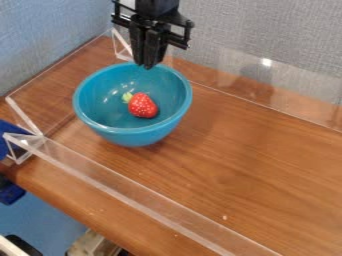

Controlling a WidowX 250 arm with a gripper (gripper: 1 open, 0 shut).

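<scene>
A black gripper [150, 52] hangs at the top centre, above the back rim of a blue bowl [174, 115]; its fingers point down, and whether anything is between them is hard to make out, though none shows. In the bowl lies a red strawberry [142, 106] with a pale green top.
The wooden table [247, 180] is clear to the right and front. Clear plastic edging runs along its back and left sides, with a grey wall [267, 40] behind. A dark blue object [11, 140] sits at the left edge.
</scene>
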